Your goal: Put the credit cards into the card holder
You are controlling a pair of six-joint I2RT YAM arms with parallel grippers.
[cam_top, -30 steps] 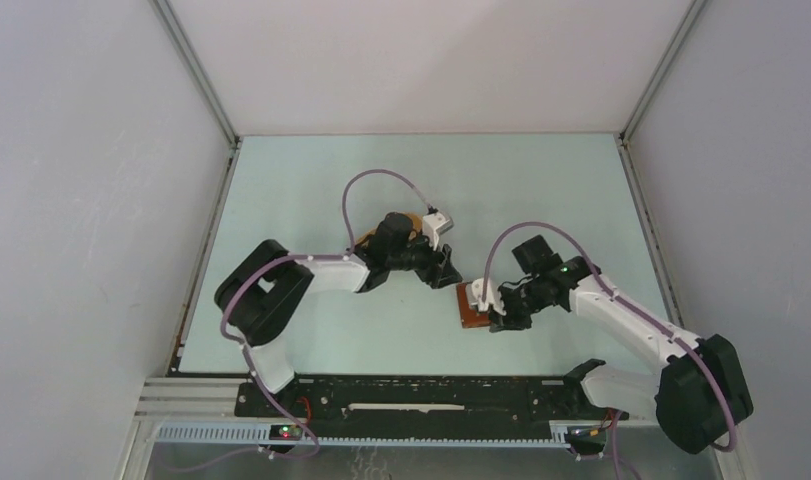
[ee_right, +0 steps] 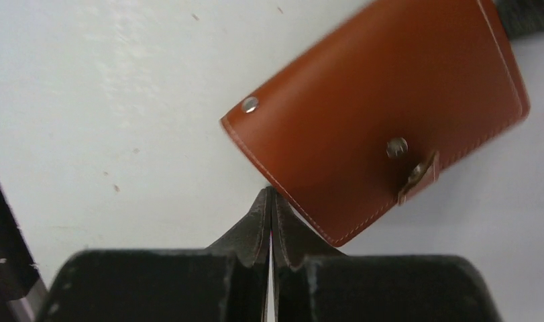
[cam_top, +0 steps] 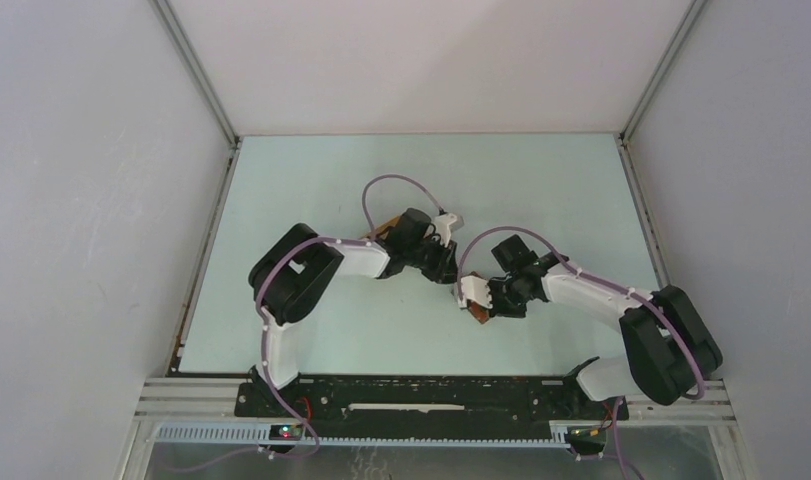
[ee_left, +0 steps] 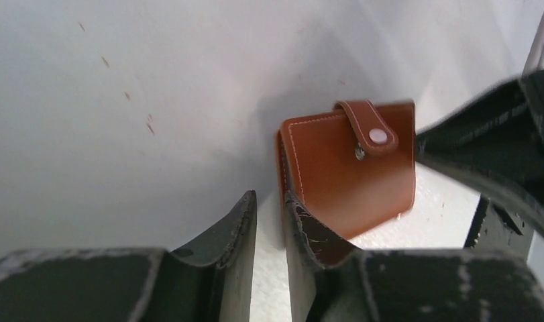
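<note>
The brown leather card holder lies turned at a slant on the table, partly covered by my right arm. Its strap and snap show in the left wrist view, where my left gripper is open by a narrow gap beside the holder's left edge. The holder's edge runs close behind the right-hand finger; whether they touch is unclear. In the right wrist view, my right gripper is shut at the holder's lower left edge, with nothing visible between its fingertips. No credit cards can be made out.
A tan object, perhaps a basket or tray, is mostly hidden beneath the left arm. The two grippers stand close together around the holder. Bare table spreads behind them and to both sides.
The holder has turned from nearly square to slanted. My left arm came right, towards it. The right gripper has shifted left.
</note>
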